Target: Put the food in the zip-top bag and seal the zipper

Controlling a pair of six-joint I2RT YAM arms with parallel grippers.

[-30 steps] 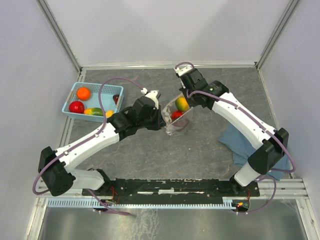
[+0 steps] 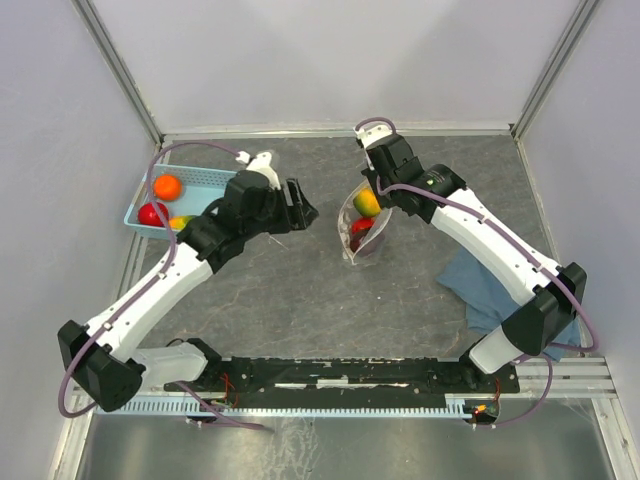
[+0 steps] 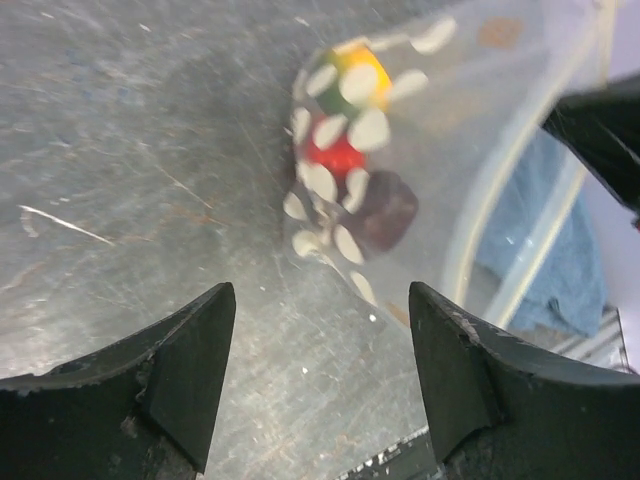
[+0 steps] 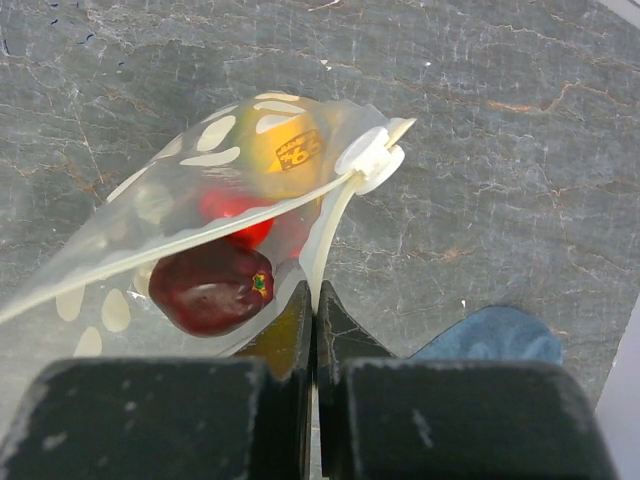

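Note:
The clear zip bag (image 2: 355,245) stands in the middle, holding a yellow mango (image 2: 364,203), a red tomato (image 4: 243,225) and a dark apple-like fruit (image 4: 208,290). My right gripper is shut on the bag's rim at the zipper, near the white slider (image 4: 365,160). My left gripper is open, left of the bag, with nothing between its fingers.
A blue basket (image 2: 135,212) at the back left holds several fruits, partly behind my left arm. A blue cloth (image 2: 465,280) lies at the right. The mat in front of the bag is clear.
My left gripper has pulled back leftward from the bag's edge and opened. The right gripper has shifted slightly rightward since a second ago and still holds the rim.

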